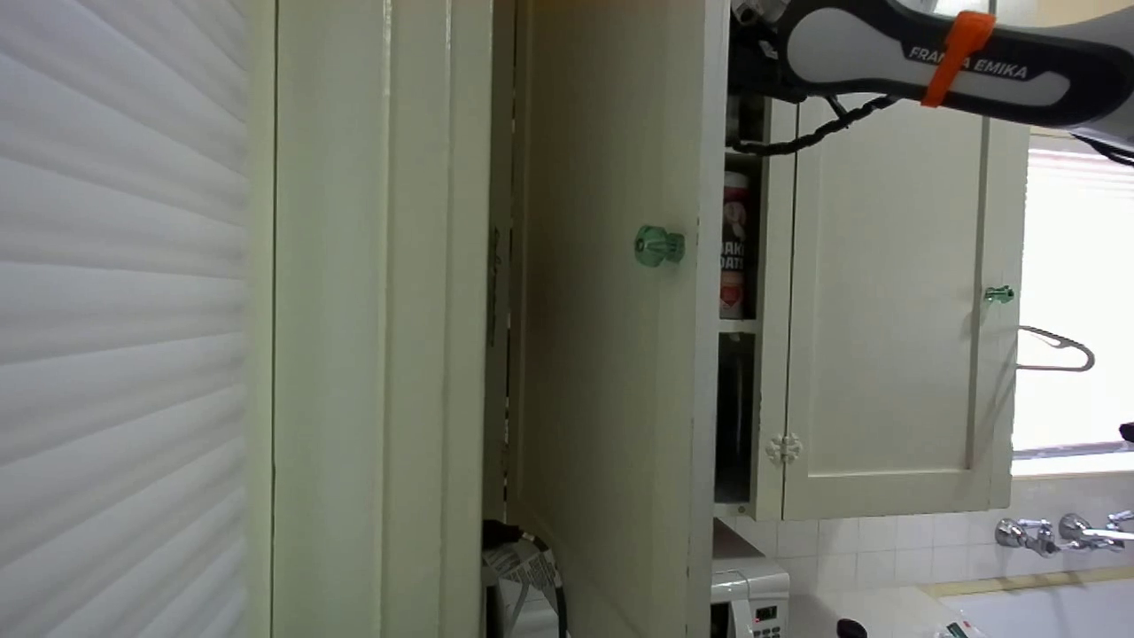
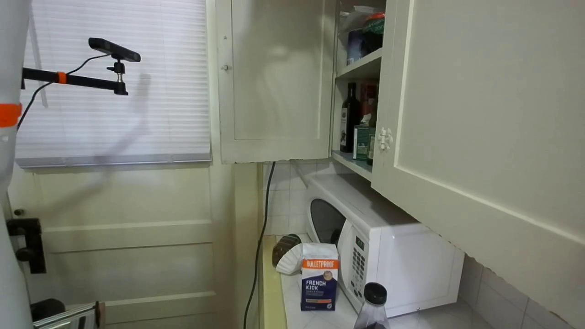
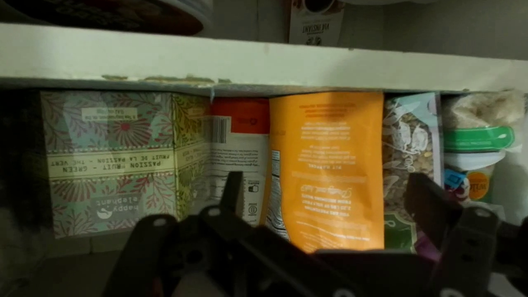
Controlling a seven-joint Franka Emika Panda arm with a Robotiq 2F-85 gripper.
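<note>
In the wrist view my gripper is open, its dark fingers spread wide with no object held between them. Behind that gap an orange pouch [image 3: 329, 143] stands on a cupboard shelf. To its left are a red-and-white package [image 3: 241, 119] and a patterned passion fruit tea box [image 3: 111, 133]. On the right are a clear bag of grainy food [image 3: 408, 143] and a bag with a green band [image 3: 480, 137]. How far the fingertips are from the pouch I cannot tell. In exterior view 1 the cupboard door hides most of the hand.
A shelf board [image 3: 277, 62] crosses above the packages. The open cupboard door [image 1: 611, 372] stands close beside the arm [image 1: 882, 48], and another door [image 1: 888, 319] is closed at right. Below are a microwave [image 2: 414, 263] and a coffee bag [image 2: 319, 282].
</note>
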